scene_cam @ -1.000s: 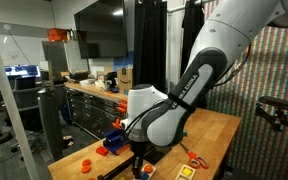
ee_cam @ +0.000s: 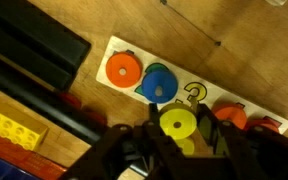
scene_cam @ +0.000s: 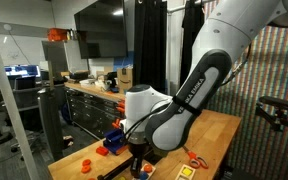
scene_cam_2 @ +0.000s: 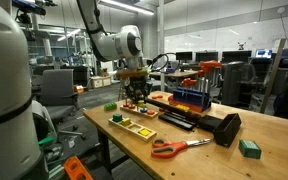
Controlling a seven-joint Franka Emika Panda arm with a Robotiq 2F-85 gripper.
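Observation:
In the wrist view, a round yellow piece (ee_cam: 178,123) sits between the fingertips of my gripper, which is shut on it. Beneath and around it lies a pale wooden board (ee_cam: 202,88) with printed figures, a "3" among them. On the board's left part are an orange disc (ee_cam: 123,70) and a blue disc (ee_cam: 160,85). Farther right along it, another orange disc (ee_cam: 230,115) shows, partly behind a finger. More yellow (ee_cam: 187,147) is visible just below the held piece. Whether the held piece touches the board cannot be told. Exterior view 1 has the gripper's dark fingers showing below the arm, above the board.
A second pale board with colored pieces (scene_cam_2: 134,127) lies near the table's front edge. Red-handled scissors (scene_cam_2: 179,147), a black block (scene_cam_2: 225,130) and a green block (scene_cam_2: 249,149) lie to the right. A yellow brick (ee_cam: 17,130) and black bars flank the board. Bare tabletop shows farther right.
The arm has shifted only slightly, its elbow a little lower than one second ago. The objects on the table look unmoved.

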